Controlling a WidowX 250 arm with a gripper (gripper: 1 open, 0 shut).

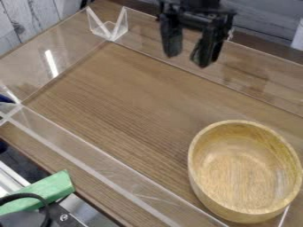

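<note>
My gripper [190,46] hangs at the top centre of the camera view, its two dark fingers apart with nothing visible between them. A large round pale wooden bowl [243,170] sits at the lower right on the wooden floor of the tray [124,102], well below and apart from the gripper. The bowl looks empty.
Clear plastic walls [57,66] edge the tray. A green object [38,188] with a black cable lies outside it at the lower left. The middle of the wooden surface is clear.
</note>
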